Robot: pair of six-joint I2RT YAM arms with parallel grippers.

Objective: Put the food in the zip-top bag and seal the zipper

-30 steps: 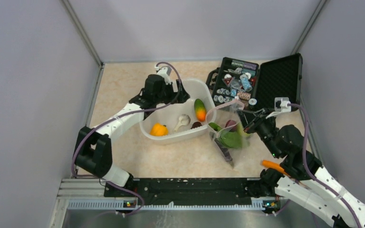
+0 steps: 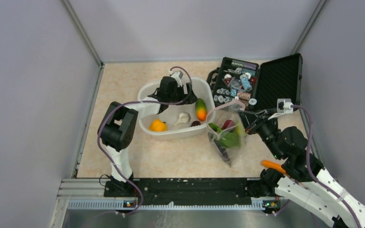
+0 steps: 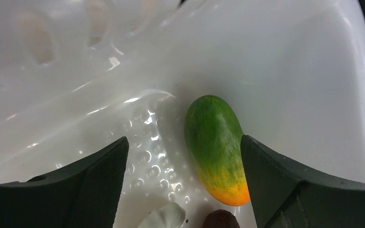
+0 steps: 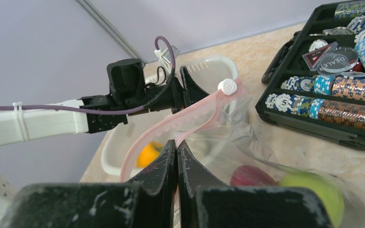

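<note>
My left gripper hangs open inside the white tub point(image 2: 147, 126), over a green-orange mango point(image 3: 214, 145) at the tub's right side. A white garlic bulb point(image 2: 183, 117), a dark round item point(image 3: 221, 221) and a yellow pepper point(image 2: 157, 126) also lie there. The clear zip bag point(image 2: 225, 142) beside the tub holds green, red and dark vegetables. My right gripper is shut on the bag's pink zipper edge point(image 4: 147, 137), holding the top up.
An open case of poker chips point(image 2: 237, 80) stands at the back right. An orange carrot point(image 2: 271, 165) lies by the right arm's base. The front middle of the table point(image 2: 166, 159) is clear.
My left arm has moved right, further over the tub towards the mango. The right arm and the bag have stayed nearly still.
</note>
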